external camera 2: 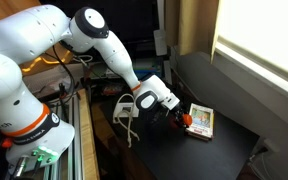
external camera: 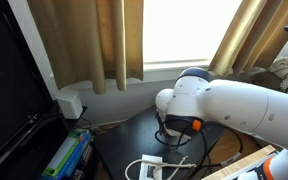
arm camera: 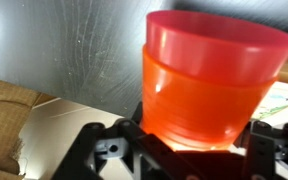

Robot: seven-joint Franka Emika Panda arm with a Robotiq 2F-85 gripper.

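Observation:
A red-orange cup [arm camera: 206, 90] fills the middle of the wrist view, its redder rim towards the top. My gripper is shut on it, with dark fingers [arm camera: 89, 150] low in the picture on either side. Exterior view 2 shows the cup [external camera 2: 186, 119] as a small red patch at the gripper's end, above the dark table [external camera 2: 184, 155] and beside a pale printed box or book [external camera 2: 201, 122]. How far the cup stands off the table I cannot tell. In exterior view 1 the arm hides the gripper's fingers.
A white power strip [external camera: 151, 168] with a looping pale cable lies on the table near the arm. Colourful boxes [external camera: 67, 153] and a white block [external camera: 70, 104] stand to the left in exterior view 1. The table's right part in exterior view 2 is clear.

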